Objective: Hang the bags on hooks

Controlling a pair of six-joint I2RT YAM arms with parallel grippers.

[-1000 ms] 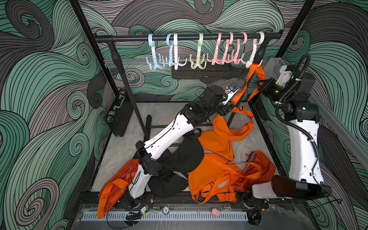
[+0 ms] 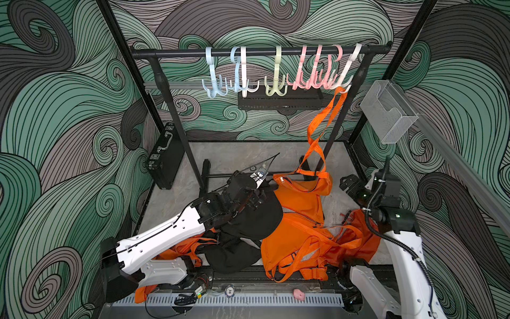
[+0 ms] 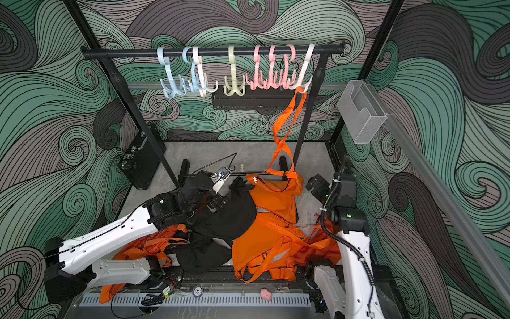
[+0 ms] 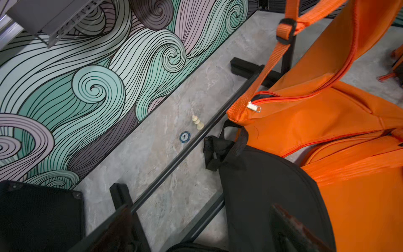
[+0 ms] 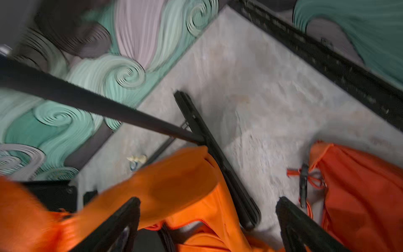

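Observation:
An orange bag lies on top of a pile on the floor, its mouth partly unzipped. Its long orange strap runs up to the rightmost white hook on the rail and loops over its lower prong. In the left wrist view my left gripper stands open above the black bag, left of the orange one, nothing between its fingers. My right gripper is open too, to the right of the orange bag and below the rail. Blurred orange fabric passes by its left finger without being clamped.
Blue, green and pink hooks share the black rail. A black bag, a red-orange bag and more orange bags crowd the floor. A black case stands left; a mesh basket hangs right.
The strap is out of the right gripper and both arms have drawn down and away from it. The bag's upper part has sunk leftward; the strap still loops over the white hook.

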